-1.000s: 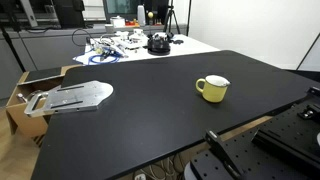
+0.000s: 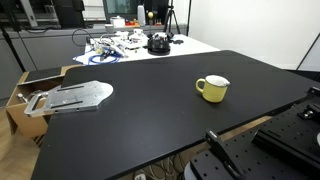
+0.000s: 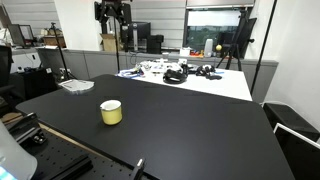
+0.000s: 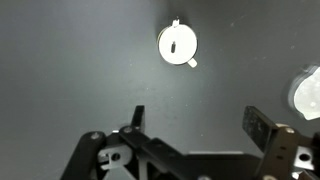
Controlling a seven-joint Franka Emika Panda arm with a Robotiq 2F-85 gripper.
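A yellow mug (image 2: pixel 212 92) with a pale rim stands upright on the dark table, its handle toward the left. In the second exterior view the mug (image 3: pixel 111 115) is near the table's front left. From above, the wrist view shows the mug (image 4: pixel 177 45) at the upper middle, with a dark mark inside it. My gripper is open, its two fingers wide apart and only bare tabletop visible between them. It is high above the table and clear of the mug.
A flat white tray-like item (image 2: pixel 76 97) lies at the table's left side. A whitish, rounded object (image 4: pixel 307 95) is cut by the wrist view's right edge. Cables and clutter (image 3: pixel 160 68) sit beyond the far edge. Most of the tabletop (image 3: pixel 190 120) is bare.
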